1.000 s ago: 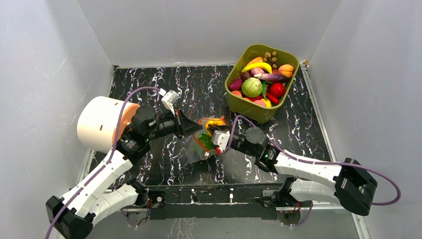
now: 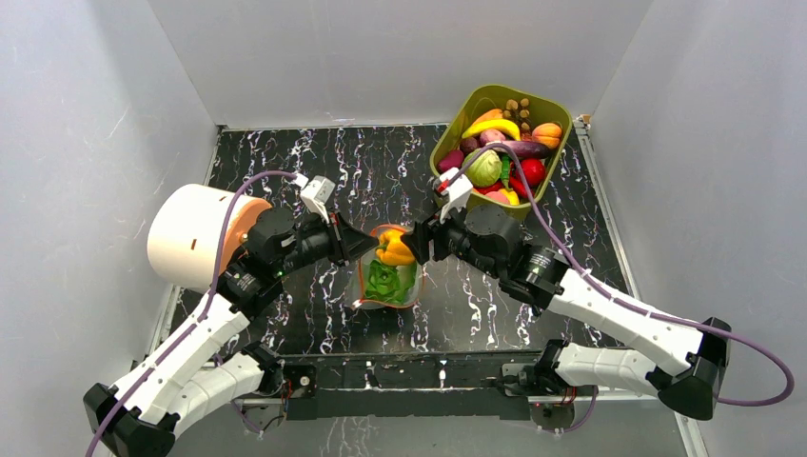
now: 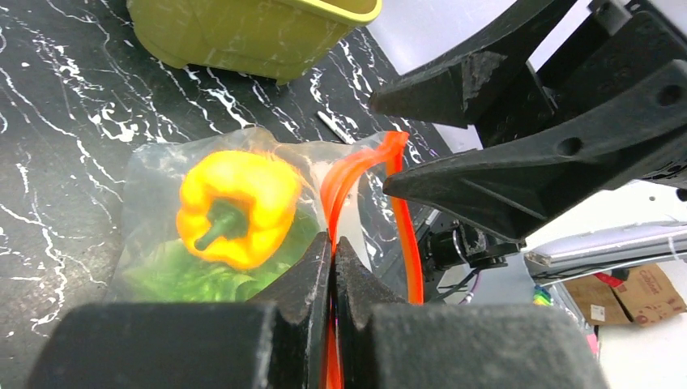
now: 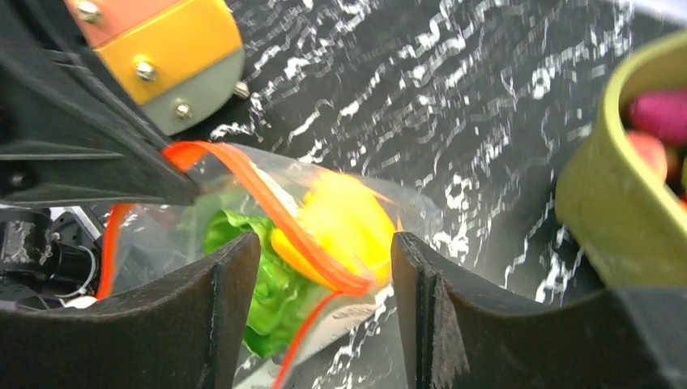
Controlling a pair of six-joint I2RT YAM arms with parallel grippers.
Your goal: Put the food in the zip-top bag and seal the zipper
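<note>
A clear zip top bag with an orange rim [image 3: 348,174] stands mouth-up on the table, its mouth spread. Inside it are a yellow-orange bell pepper [image 2: 394,249] and a green leafy vegetable [image 2: 383,284]. My left gripper is shut on the orange rim at the bag's left side; the strip runs between its fingers. My right gripper is partly open at the opposite side, its fingertips [image 3: 401,186] apart. In the right wrist view a corner of the rim shows between and beyond those fingers, and nothing is clamped there.
A green bin [image 2: 442,157] full of produce stands at the back right, just behind the right gripper. A large pale cylinder [image 2: 186,238] is beside the left arm. Dark marbled table [image 2: 285,157] lies bare at the back left and along the front.
My right gripper has swung round and backed away to the right, rising at the rear. The bag's mouth looks wider and turned more upward. My left gripper has shifted only slightly left.
</note>
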